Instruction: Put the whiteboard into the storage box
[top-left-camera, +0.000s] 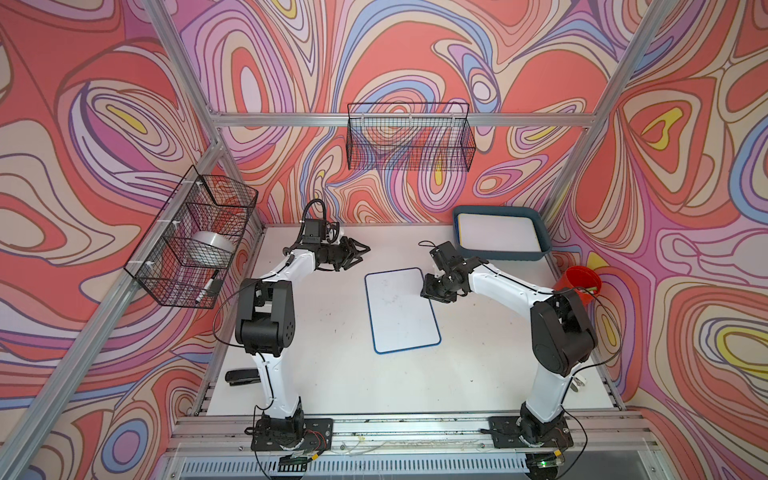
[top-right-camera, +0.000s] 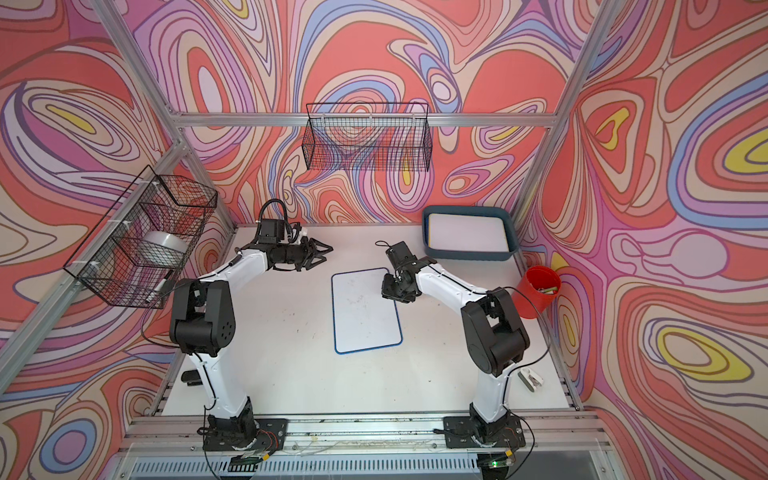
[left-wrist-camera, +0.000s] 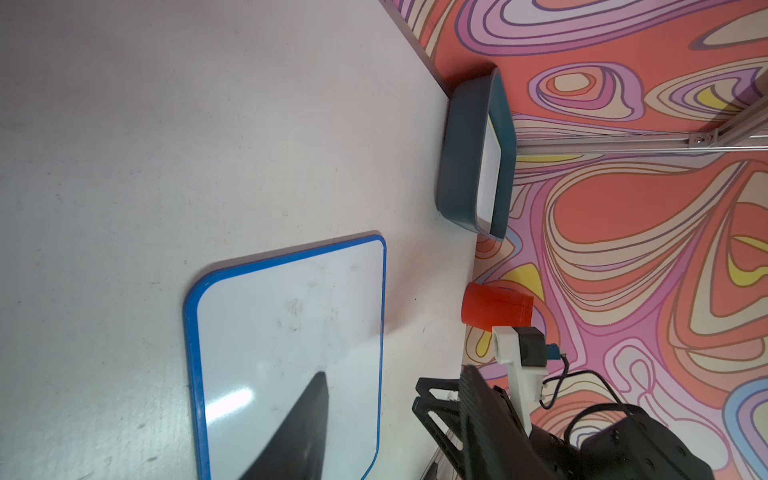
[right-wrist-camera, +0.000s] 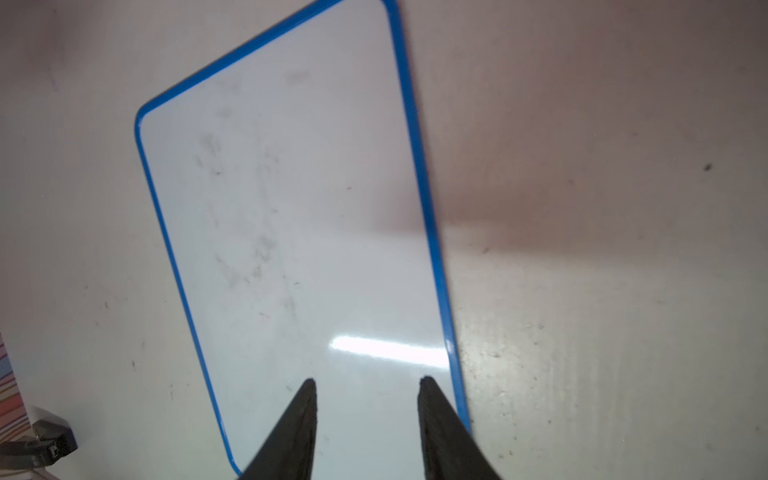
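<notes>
A whiteboard (top-left-camera: 402, 312) with a blue frame lies flat on the table, between the two arms. At the back right stands a dark teal storage box (top-left-camera: 501, 255), its inside pale. My right gripper (top-left-camera: 432, 289) hangs over the board's right edge; in the right wrist view its fingers (right-wrist-camera: 293, 436) are apart above the white surface, holding nothing. To the left of the board and near the back, my left gripper (top-left-camera: 358, 253) has spread fingers with nothing between them. The left wrist view shows the board (left-wrist-camera: 296, 344) ahead and below, clear of those fingers.
A red bucket (top-right-camera: 536, 294) stands at the right edge. Wire baskets hang on the left (top-left-camera: 192, 240) and the back wall (top-left-camera: 410, 140). A dark object (top-left-camera: 242, 376) lies front left, small tools (top-right-camera: 528, 379) front right. The table's middle front is clear.
</notes>
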